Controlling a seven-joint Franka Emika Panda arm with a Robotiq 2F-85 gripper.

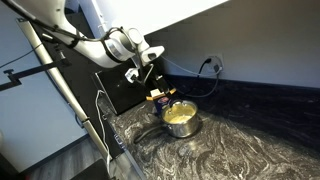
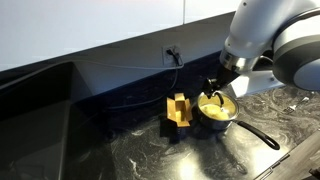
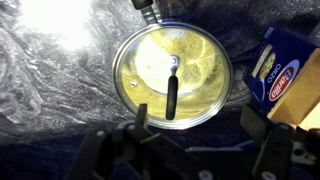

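Note:
A steel pot (image 3: 222, 92) holding yellowish contents (image 1: 178, 114) stands on the dark counter. Its long black handle (image 2: 258, 135) points away to one side. In the wrist view, a utensil with a black handle (image 3: 172, 98) and a metal neck (image 3: 174, 66) lies over the pot's contents. My gripper (image 1: 149, 73) hangs above the pot, slightly left of it in exterior view 1. Its fingers are spread, with one finger (image 3: 141, 116) near the pot's rim and nothing gripped between them. The utensil is hard to make out in exterior view 1.
Beside the pot stands an open blue Barilla orzo box (image 3: 280, 65) with its cardboard flaps (image 2: 179, 103) up. Behind, a cord runs from the wall outlet (image 1: 214, 64). Much of the marbled counter (image 1: 245, 145) to the right is clear.

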